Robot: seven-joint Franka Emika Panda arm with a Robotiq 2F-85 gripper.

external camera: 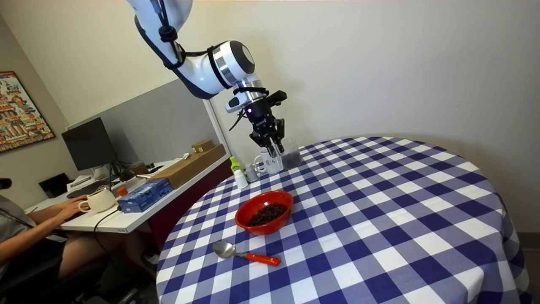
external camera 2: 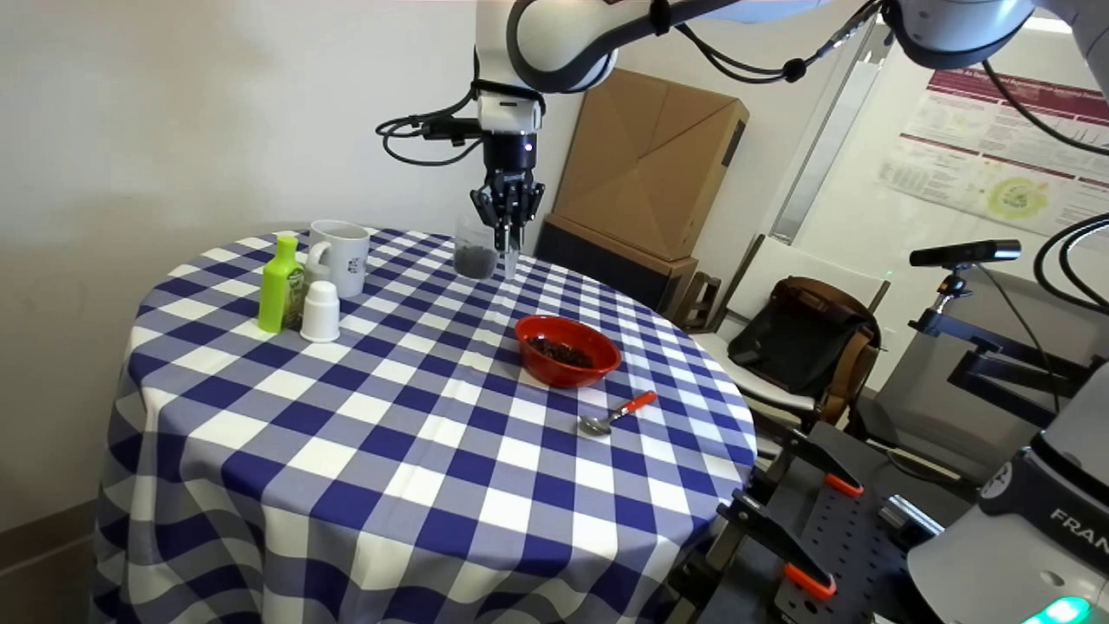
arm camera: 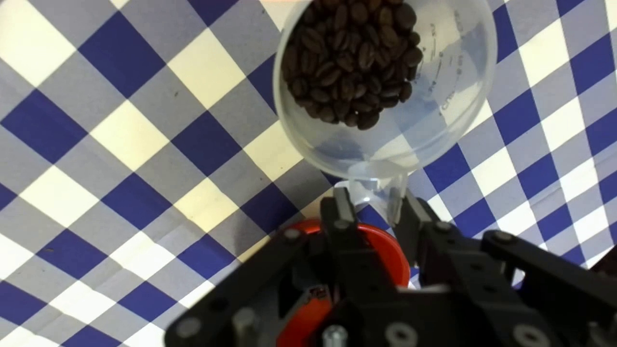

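Observation:
A clear measuring cup (arm camera: 439, 115) with dark coffee beans (arm camera: 353, 63) gathered on one side of its bottom fills the upper part of the wrist view. My gripper is shut on the cup's clear handle. From the side, the cup (external camera 2: 475, 255) hangs upright beside the fingers; whether its base clears the cloth is hard to tell. A red bowl (external camera: 263, 215) holding more dark beans stands on the table nearer exterior view 1. In the wrist view, my fingers partly cover that bowl (arm camera: 387, 248).
Near the bowl lies a spoon (external camera: 248, 255) with a red handle. A white mug (external camera 2: 340, 256), a green bottle (external camera 2: 275, 286) and a white shaker (external camera 2: 321, 312) stand grouped on the checkered tablecloth (external camera 2: 416, 416). Broad stretches of cloth are free.

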